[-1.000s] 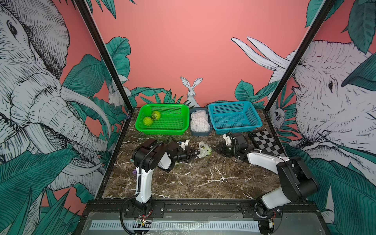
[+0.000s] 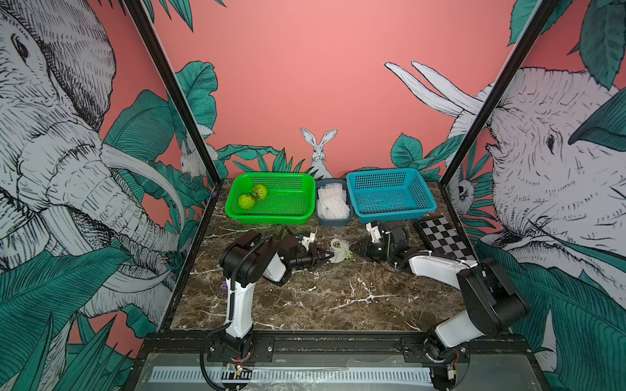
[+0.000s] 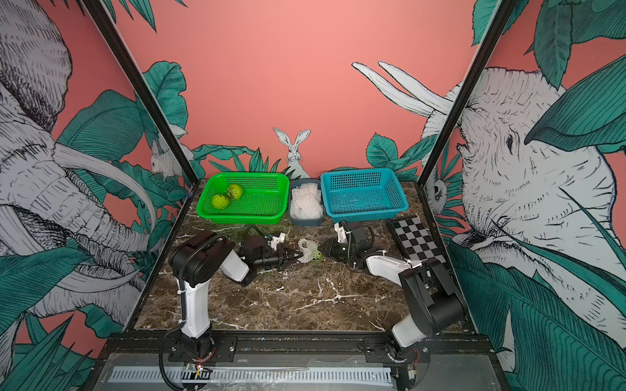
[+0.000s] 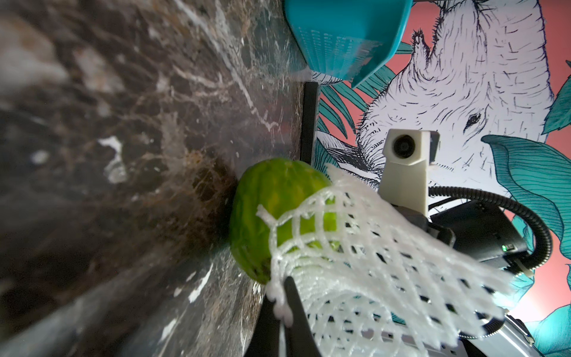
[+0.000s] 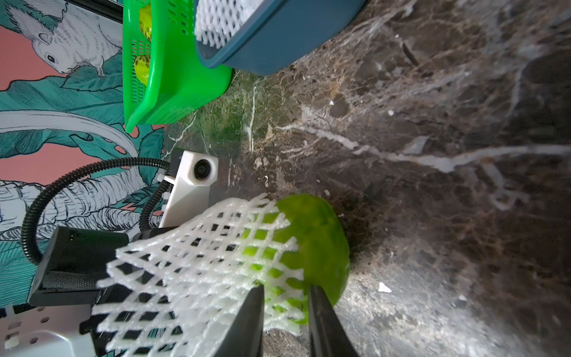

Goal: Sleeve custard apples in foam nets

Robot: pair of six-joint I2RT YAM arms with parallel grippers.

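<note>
A green custard apple (image 5: 324,238) lies on the marble table at centre, a white foam net (image 4: 392,261) partly over it. My left gripper is shut at the net's edge; whether a strand is pinched is unclear. From the other side, my right gripper has its fingertips a little apart at the net and fruit; I cannot tell whether they touch. Two more custard apples (image 2: 245,202) sit in the green basket (image 2: 287,215).
A grey bin (image 2: 334,221) of white nets (image 2: 334,200) and an empty blue basket (image 2: 391,195) stand along the back. A checkered board (image 2: 443,238) lies at the right. The front of the table is clear.
My right arm has shifted slightly near the fruit, its wrist moving a little leftward. The left arm looks unchanged.
</note>
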